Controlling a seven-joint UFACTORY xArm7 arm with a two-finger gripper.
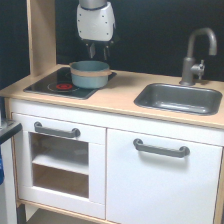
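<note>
Above the back of the stove hangs my gripper (98, 49), its dark fingers pointing down below a white arm (96, 20). The fingers look spread apart and open, with nothing visible between them, though they are small and dark against the wall. Just below them a blue-grey pot (90, 77) with a brownish band around its outside stands upright on the black stovetop (58, 88). A small gap seems to part the fingertips from the pot's rim.
Right of the stove a grey sink (180, 98) is set into the wooden counter (118, 98), under a grey faucet (195, 60). Bare counter lies between stove and sink. Below are an oven door with a dark handle (57, 131) and a white cabinet door (150, 180), both shut.
</note>
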